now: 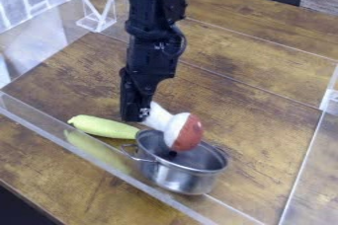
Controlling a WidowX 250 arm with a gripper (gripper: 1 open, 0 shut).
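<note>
My black gripper is low over the table at the centre left, just above and behind a metal pot. A white object with a red, rounded end rests tilted in the pot, its white part reaching up toward my fingertips; whether they touch it is unclear. A pale yellow corn cob lies left of the pot. The gap between my fingers is hidden from this angle.
The wooden table is clear behind and to the right. A clear low barrier crosses the near left, with white mesh at the back left.
</note>
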